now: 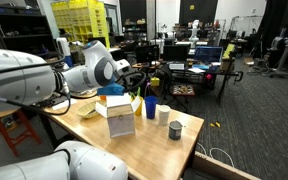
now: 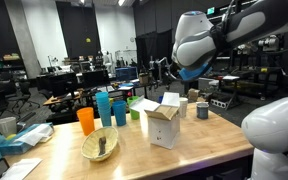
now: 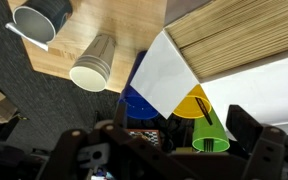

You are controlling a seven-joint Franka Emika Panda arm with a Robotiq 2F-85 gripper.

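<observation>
My gripper is open above the table, its dark fingers (image 3: 266,150) wide apart at the bottom of the wrist view. No object is held between them. Below and in front stands a white box (image 1: 121,120), whose pale top flap (image 3: 166,75) shows in the wrist view. A blue cup (image 3: 139,100), a yellow cup (image 3: 193,103) and a green cup (image 3: 210,132) appear past the flap, partly covered by it or by the gripper. A white cup (image 3: 92,62) and a grey metal mug (image 3: 46,18) stand apart from the box.
On the other side of the box, an oval basket (image 2: 101,145) with a dark item inside sits near an orange cup (image 2: 86,121) and a tall blue cup (image 2: 104,104). Bare wooden tabletop (image 1: 154,150) lies in front of the grey mug. Desks and chairs fill the background.
</observation>
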